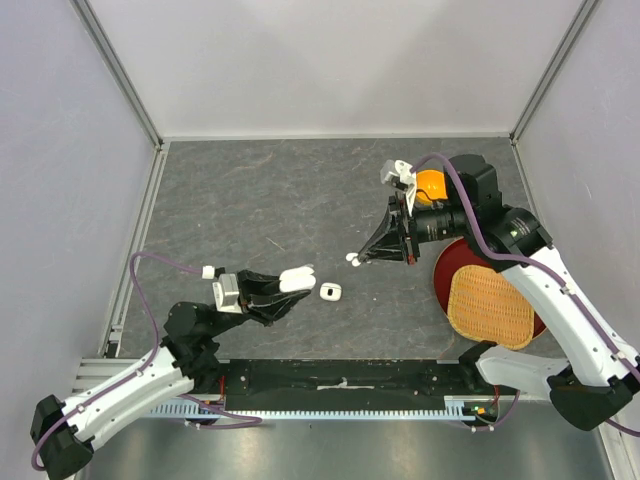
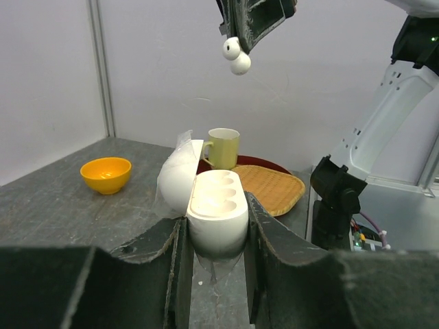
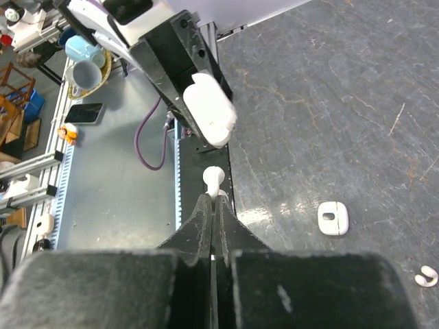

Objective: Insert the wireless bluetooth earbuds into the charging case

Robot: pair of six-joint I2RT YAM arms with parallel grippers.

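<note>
My left gripper is shut on a white charging case (image 2: pixel 219 212), whose lid (image 2: pixel 180 179) stands open beside the row of hollows. In the right wrist view, a white earbud (image 3: pixel 214 177) is pinched by the tips of my right gripper, its rounded head beyond them. This earbud (image 2: pixel 236 56) appears high in the left wrist view, apart from the case. From above, the right gripper (image 1: pixel 364 255) hangs to the right of the left one. Another curved white piece (image 3: pixel 426 277) lies on the grey table.
A small white case-like object (image 1: pixel 331 291) lies on the table between the arms. An orange bowl (image 1: pixel 432 184) stands at the back right, and a wicker tray (image 1: pixel 490 306) rests on a red plate (image 1: pixel 448 268). The table's left and back areas are otherwise clear.
</note>
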